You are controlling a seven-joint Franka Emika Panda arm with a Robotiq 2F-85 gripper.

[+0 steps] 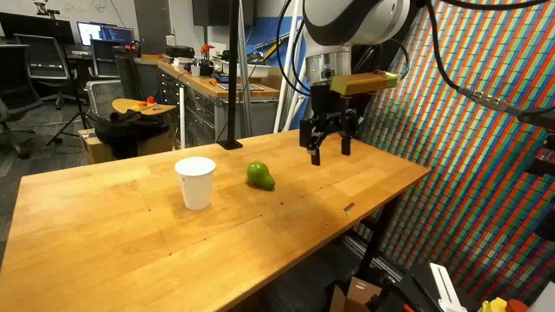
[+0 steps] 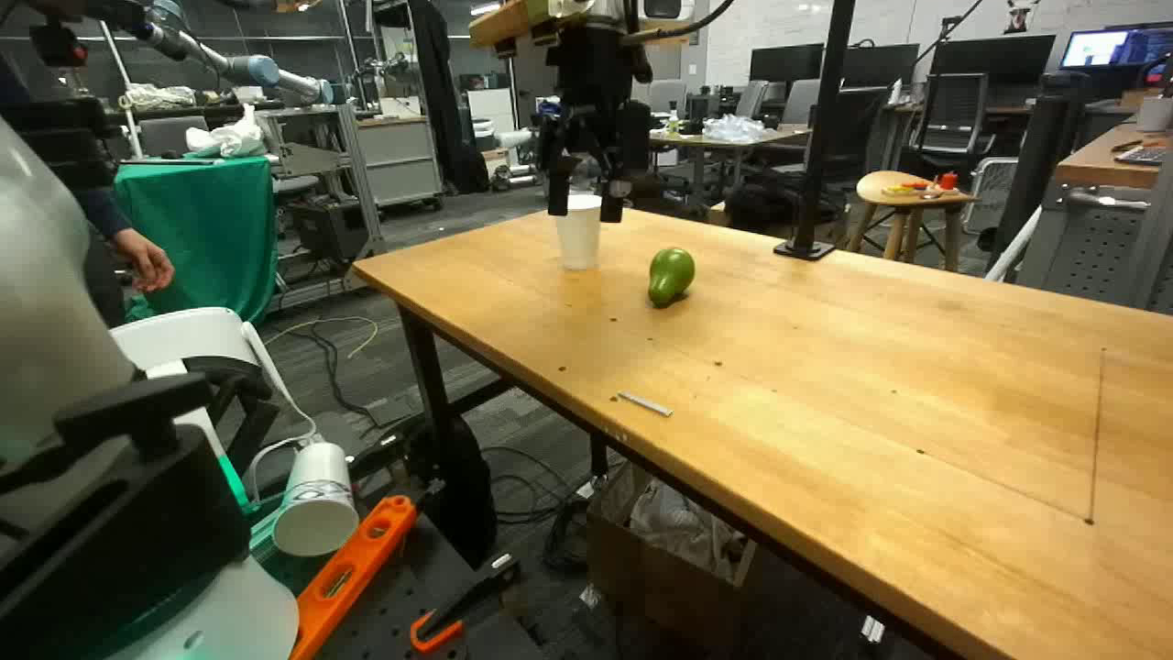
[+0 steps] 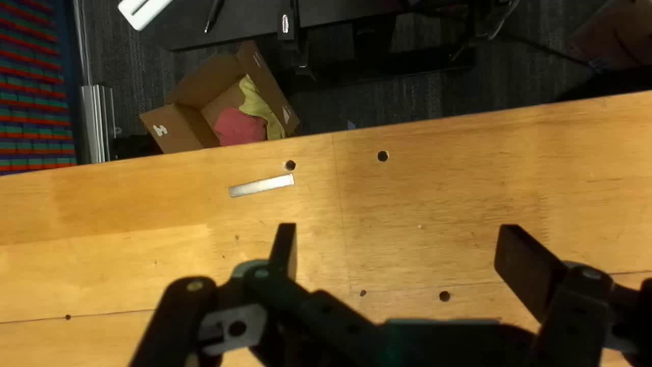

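Note:
A white paper cup (image 1: 196, 185) stands upright on the wooden table, and a green pear-shaped fruit (image 1: 260, 175) lies to its right in exterior view 1. My gripper (image 1: 331, 156) hangs above the table, to the right of the fruit there, its fingers wide apart and empty. In exterior view 2 the gripper (image 2: 585, 209) overlaps the rim of the cup (image 2: 577, 241), while the fruit (image 2: 672, 275) rests nearer that camera. Bare wood shows between the fingers in the wrist view; neither cup nor fruit appears there.
A small metal strip (image 3: 261, 185) lies close to the table edge. A black post (image 2: 805, 236) is fixed at the opposite edge. Much of the tabletop (image 1: 104, 239) is clear. On the floor past the edge sits an open cardboard box (image 3: 208, 88) holding cloths.

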